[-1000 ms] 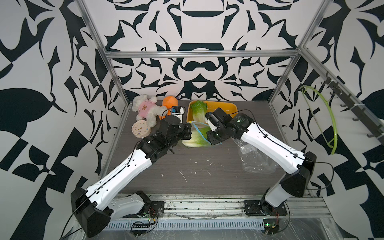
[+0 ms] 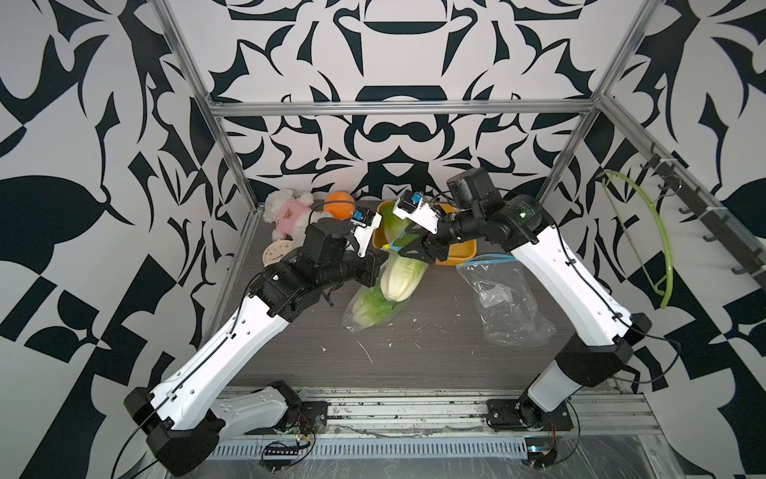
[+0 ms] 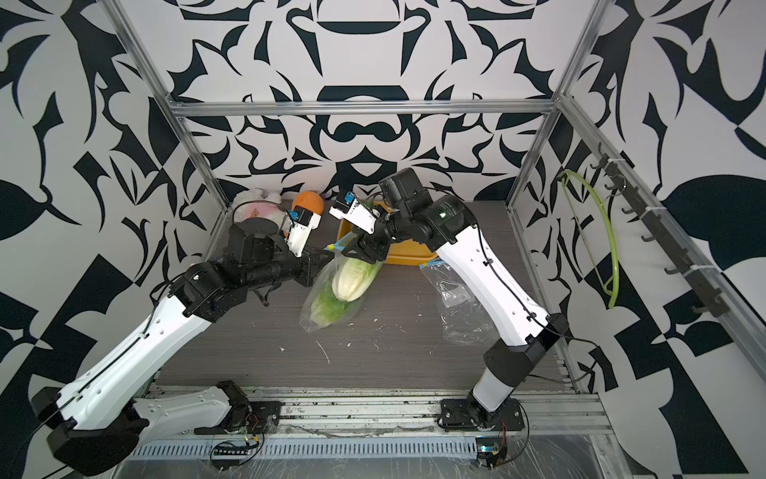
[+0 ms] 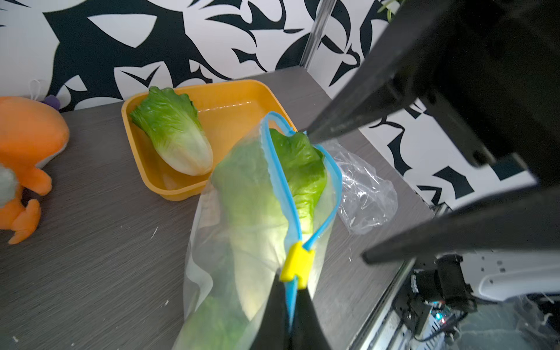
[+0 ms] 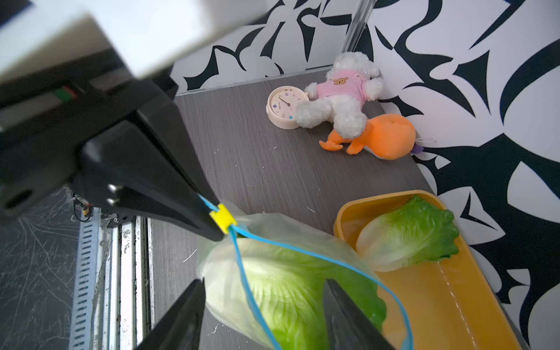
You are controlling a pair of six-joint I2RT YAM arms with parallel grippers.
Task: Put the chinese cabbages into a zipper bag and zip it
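Note:
A clear zipper bag (image 4: 198, 262) with a blue zip edge (image 4: 282, 189) hangs from my left gripper, which is shut on that edge just below the yellow slider (image 4: 298, 262). Inside the bag shows a pale cabbage (image 2: 403, 278) with green leaves (image 2: 372, 305) below it, seemingly a second one. The bag's mouth gapes. My right gripper stands open over the mouth, its fingers (image 5: 183, 315) on either side of the zip edge in the right wrist view. Another cabbage (image 4: 173, 137) lies in the yellow tray (image 4: 157, 189).
An empty clear bag (image 2: 502, 303) lies on the table to the right. At the back left sit a white plush bear (image 5: 343, 96), an orange plush toy (image 5: 388, 137) and a round dial (image 5: 284, 106). The front of the table is free except for small scraps.
The bag of cabbage has swung from lying sideways between the grippers to hanging down toward the front left. My right gripper has moved up and left, closer to the left one.

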